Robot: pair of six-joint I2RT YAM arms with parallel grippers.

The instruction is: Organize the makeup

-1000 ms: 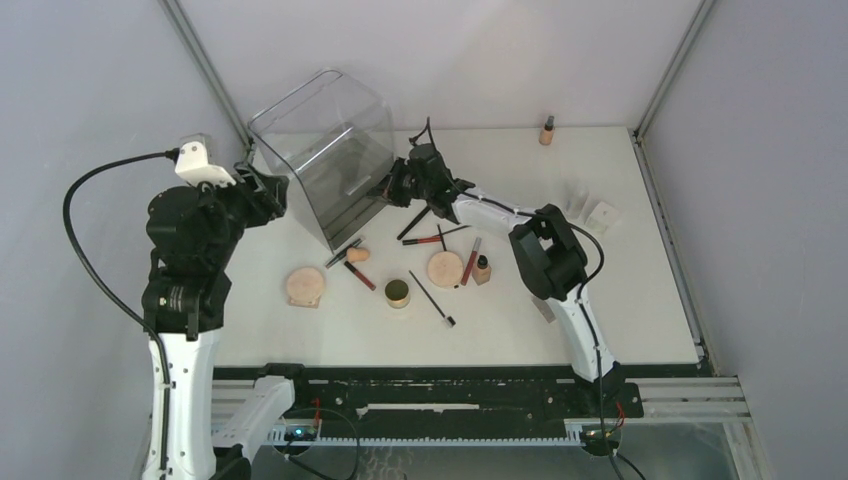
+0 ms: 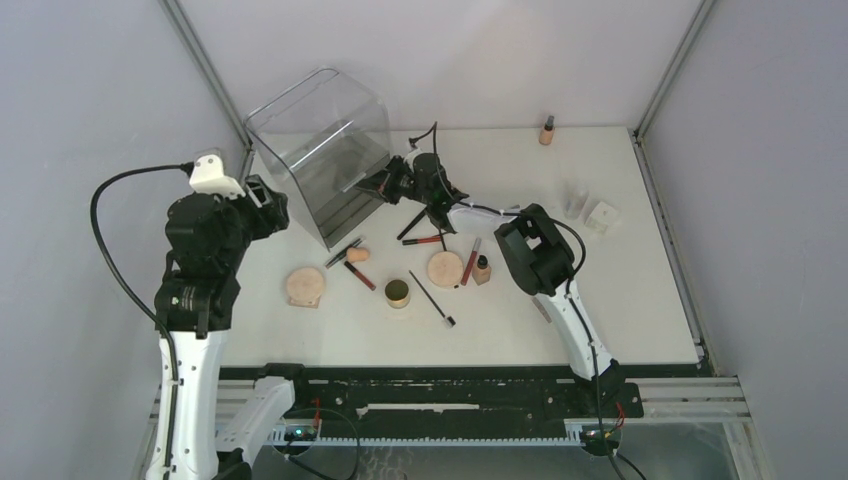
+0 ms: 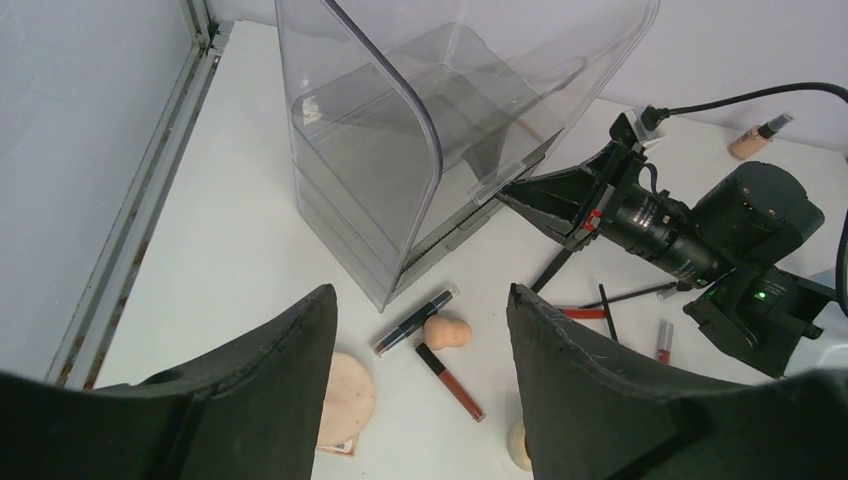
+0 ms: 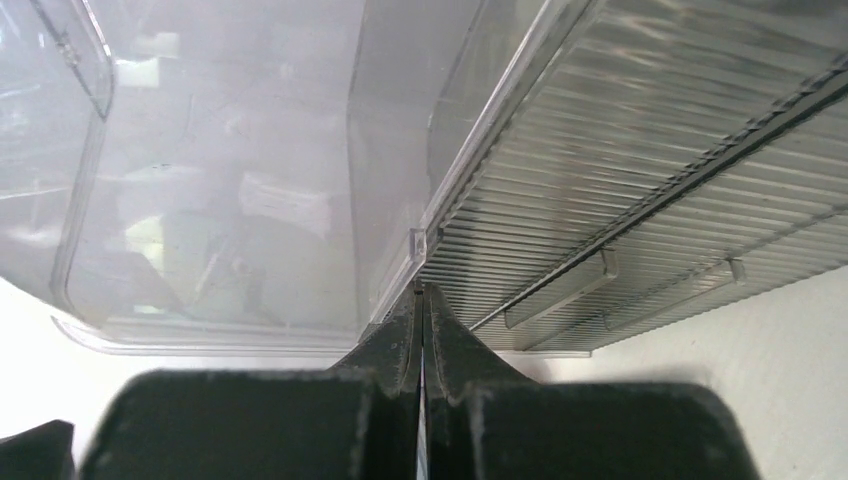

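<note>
A clear acrylic organizer [image 2: 330,120] with a raised lid stands at the back left. My right gripper is shut, its tips at the lower lip of the organizer's front [image 3: 420,130], with nothing visible between them; whether they touch is unclear. My left gripper hangs open left of the organizer's front, above the table. Loose makeup lies in front: compacts [image 2: 305,283], a jar [image 2: 397,293], pencils and tubes [image 2: 359,275], a peach sponge [image 3: 448,332], brushes [image 2: 432,298] and a foundation bottle [image 2: 481,270].
Another bottle [image 2: 547,131] stands at the back edge. Clear items [image 2: 602,216] sit at the right. Side walls bound the white table [image 2: 510,340]; its right front is fairly clear.
My right gripper has moved slightly leftward at the organizer's front. My left arm has shifted a little to the right. The loose items look unchanged.
</note>
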